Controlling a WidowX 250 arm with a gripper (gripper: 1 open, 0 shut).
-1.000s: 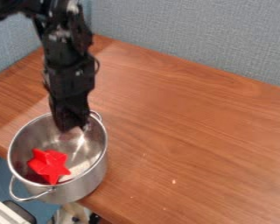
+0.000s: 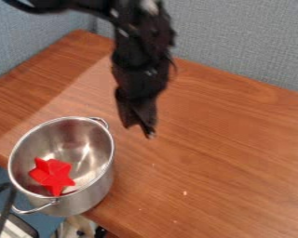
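A steel pot [image 2: 92,182] with side handles stands at the lower left corner of the table, holding a red star-shaped object [image 2: 52,174]. My dark gripper [image 2: 144,125] hangs over the table behind and to the right of the pot, apart from it. Its fingertips are blurred and small; it looks shut, with nothing visible between them.
The wooden table [image 2: 223,158] is clear to the right and middle. Grey walls run along the back and left. A dark rod or cable shows at the lower left edge beside the pot.
My gripper has moved right, out from over the pot to over the bare table. The pot and red star have stayed in place.
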